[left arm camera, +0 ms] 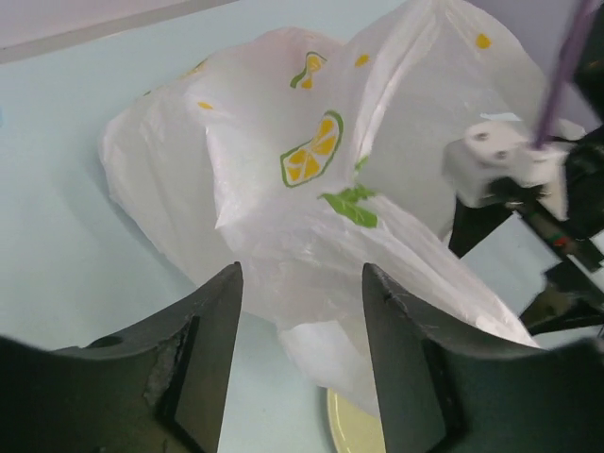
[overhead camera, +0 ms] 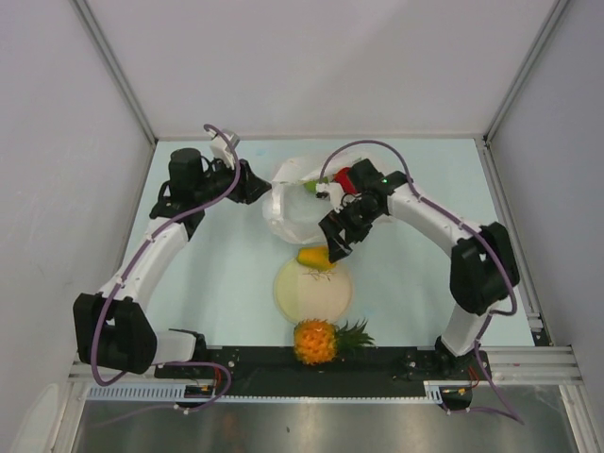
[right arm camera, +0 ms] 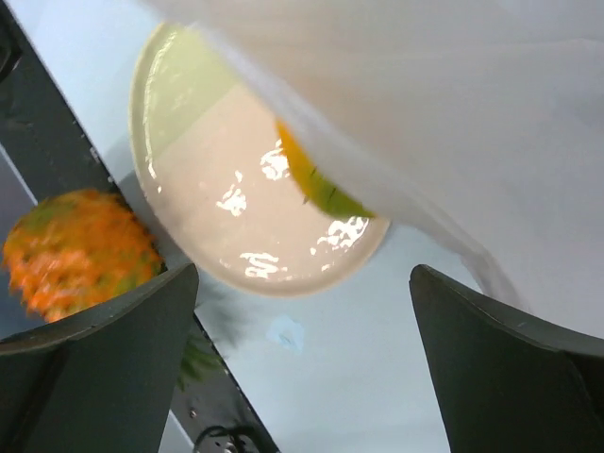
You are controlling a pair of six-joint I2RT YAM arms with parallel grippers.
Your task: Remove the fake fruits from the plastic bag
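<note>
The plastic bag (overhead camera: 283,213) lies open at the back centre, a red fruit (overhead camera: 345,176) and a green one (overhead camera: 314,186) inside. My left gripper (overhead camera: 257,187) is at the bag's left side; in the left wrist view its fingers are apart, with crumpled bag behind them. My right gripper (overhead camera: 336,238) is open over the bag's front, by a yellow fruit (overhead camera: 312,257) on the round plate (overhead camera: 311,296). In the right wrist view, bag film hangs over the plate. A pineapple (overhead camera: 313,342) lies at the table's front edge.
Bare table (overhead camera: 434,293) shows at the right and left. The dark front rail (overhead camera: 255,363) runs below the pineapple.
</note>
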